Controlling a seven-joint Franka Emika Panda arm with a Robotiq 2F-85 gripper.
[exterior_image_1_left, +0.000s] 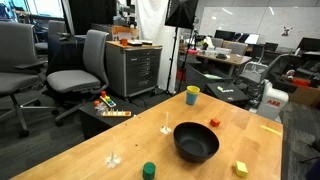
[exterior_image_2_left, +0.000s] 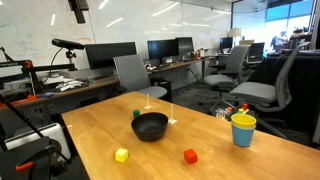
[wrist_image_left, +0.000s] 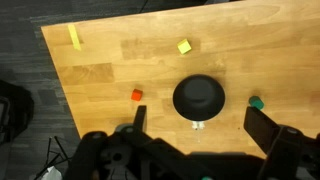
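Observation:
My gripper is open high above the wooden table, its dark fingers spread wide with nothing between them. Below it in the wrist view is an empty-looking black bowl (wrist_image_left: 199, 97). A yellow block (wrist_image_left: 184, 46) lies beyond the bowl, a red block (wrist_image_left: 137, 95) to its left and a green cylinder (wrist_image_left: 257, 102) to its right. Exterior view 2 has the bowl (exterior_image_2_left: 150, 126) mid-table, with the yellow block (exterior_image_2_left: 122, 155) and the red block (exterior_image_2_left: 190, 156) on the near side. A blue and yellow cup (exterior_image_2_left: 243, 130) stands farther right.
Small thin white stands (exterior_image_1_left: 166, 125) rise from the table near the bowl. A dark box with colourful items (exterior_image_1_left: 105, 110) sits by the table's edge in exterior view 1. A yellow strip (wrist_image_left: 73, 37) lies on the tabletop. Bare wood separates the objects.

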